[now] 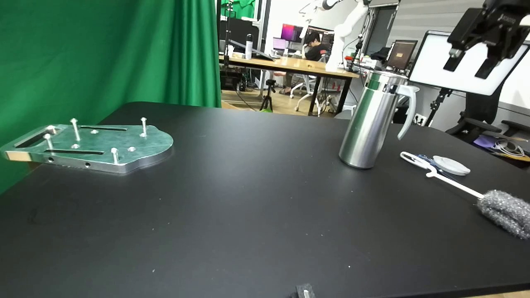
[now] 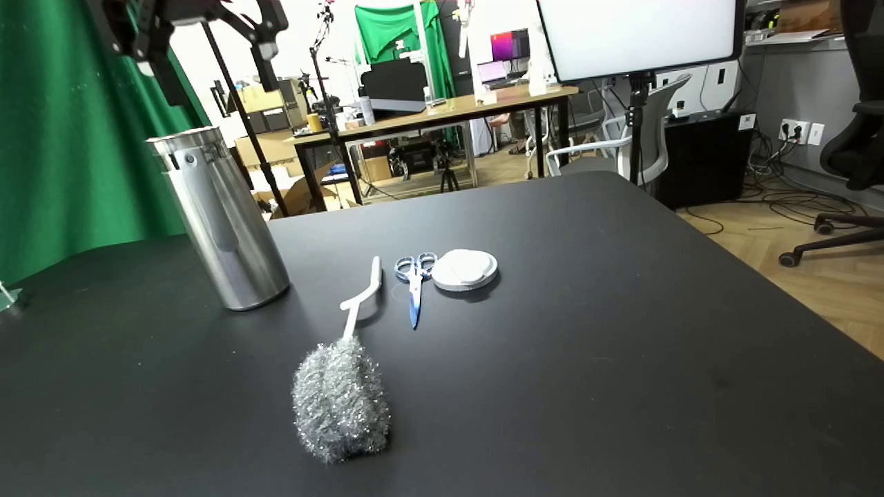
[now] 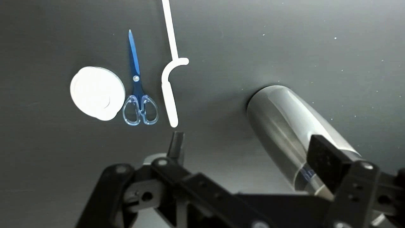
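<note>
My gripper is open with nothing between its fingers, high above the table. In exterior view 1 it shows at the top right, and in exterior view 2 at the top left. A steel pitcher (image 1: 370,121) with a pale handle (image 1: 410,109) stands upright on the table. The white-handled brush (image 2: 358,302) lies with its silver bristle head (image 2: 341,402) toward the near side. Blue scissors (image 3: 137,79) lie flat between the brush handle and a round white lid (image 3: 95,93). In the wrist view my right finger overlaps part of the pitcher.
A green metal plate with upright bolts (image 1: 94,146) rests at the table's left side. The black table (image 1: 238,208) is clear between that plate and the pitcher. Beyond the table a bright screen (image 2: 638,33) stands on a pole.
</note>
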